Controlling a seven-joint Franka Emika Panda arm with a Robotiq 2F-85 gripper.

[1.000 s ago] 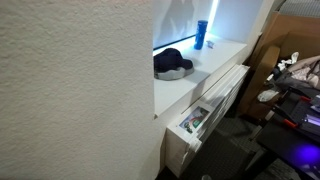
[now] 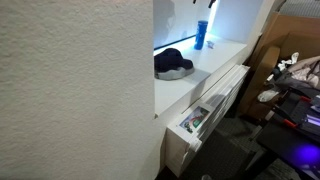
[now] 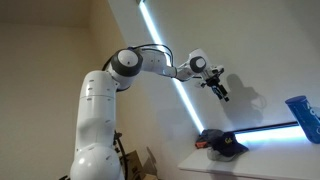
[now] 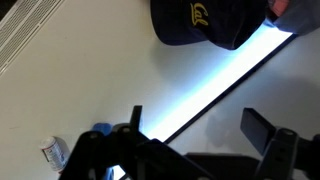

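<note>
Wide apart in the wrist view stand the two fingers of my gripper, with only the surface and a bright light strip visible between them. In exterior view 2 the gripper (image 3: 218, 83) is up in the air, above the white counter. A dark cap (image 4: 205, 18) with yellow "Cal" lettering lies at the top of the wrist view, beside a grey item (image 4: 302, 14). The blue cup (image 2: 201, 34) stands upright on the counter in exterior view 1; in the wrist view my left finger partly covers the cup (image 4: 102, 129).
A small white bottle (image 4: 53, 151) lies near the cup. Below the counter, a drawer (image 2: 196, 121) stands open with small items inside. A pale wall (image 2: 75, 90) blocks the left of exterior view 1. The counter between caps and cup is clear.
Dark gripper tips have come into view at the top edge of exterior view 1, above the cup. The caps, cup and drawer have not moved.
</note>
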